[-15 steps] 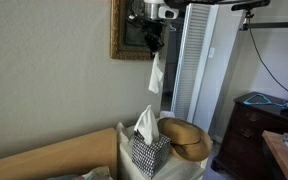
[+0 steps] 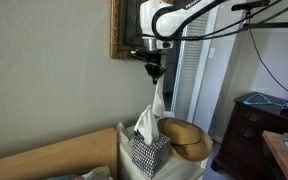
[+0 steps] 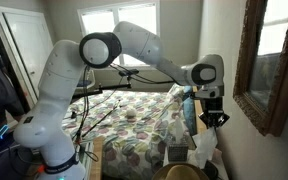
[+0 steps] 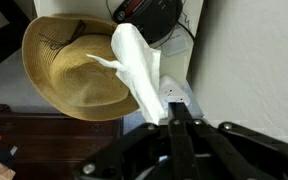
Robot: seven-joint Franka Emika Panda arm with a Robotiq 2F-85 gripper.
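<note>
My gripper [image 2: 155,80] is shut on a white tissue [image 2: 158,101], which hangs down from its fingertips. Below stands a black-and-white patterned tissue box [image 2: 150,156] with white tissue at its top. In exterior view 1 the hanging tissue overlaps the box's tissue; whether they touch I cannot tell. From the wrist, the tissue [image 4: 136,68] stretches away from the gripper, and the box cannot be made out. Exterior view 2 has the tissue [image 3: 204,150] beneath the gripper [image 3: 215,117].
A straw hat [image 2: 189,142] lies right beside the box. A framed mirror [image 3: 264,65] hangs on the wall close to the arm. The dark wooden dresser [image 2: 246,135] stands at the right, and a bed [image 3: 149,118] fills the room behind.
The gripper has come down with the tissue. A second ago a clear gap lay between the hanging tissue and the box's tissue; now they overlap in exterior view 1.
</note>
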